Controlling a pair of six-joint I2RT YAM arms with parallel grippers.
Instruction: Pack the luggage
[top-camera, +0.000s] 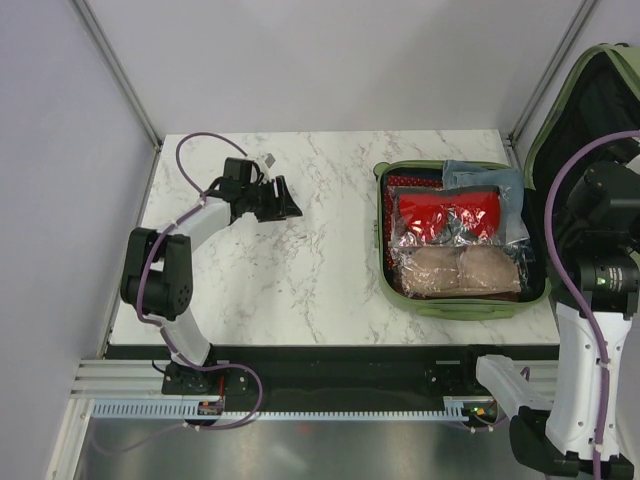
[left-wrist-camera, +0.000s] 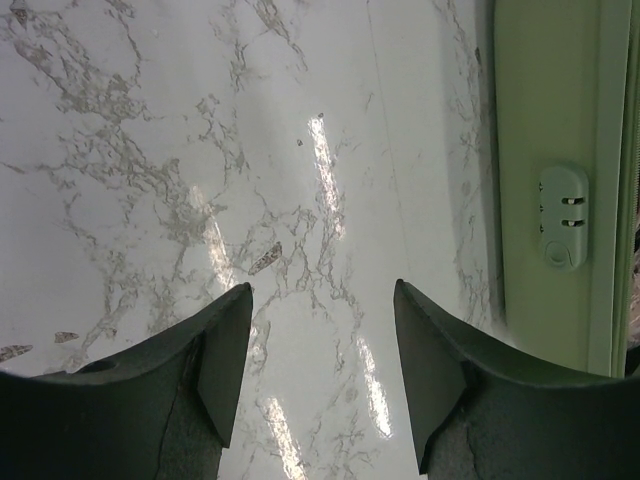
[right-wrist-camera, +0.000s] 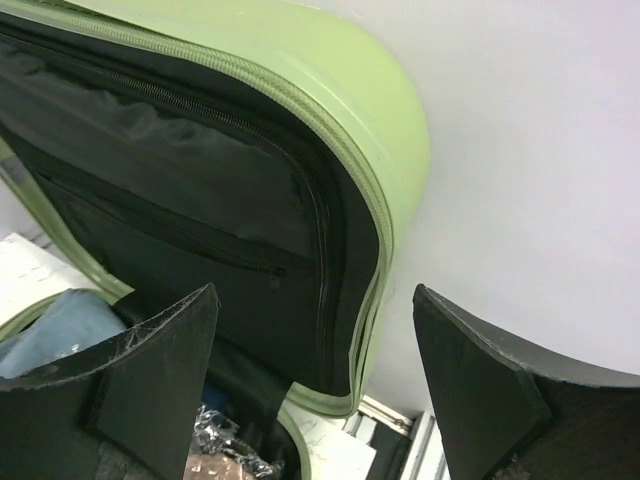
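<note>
The green suitcase (top-camera: 463, 310) lies open on the table's right, packed with a bagged red item (top-camera: 446, 212), a bagged beige item (top-camera: 462, 268) and folded blue cloth (top-camera: 470, 175). Its lid (right-wrist-camera: 180, 200) stands raised at the right, black lining facing the right wrist view. My left gripper (top-camera: 277, 200) is open over bare marble, left of the suitcase, whose side shows in the left wrist view. My right gripper is open beside the lid; in the top view the right arm largely hides it.
The marble table (top-camera: 300, 280) is clear across its left and middle. Walls bound the workspace at left, back and right.
</note>
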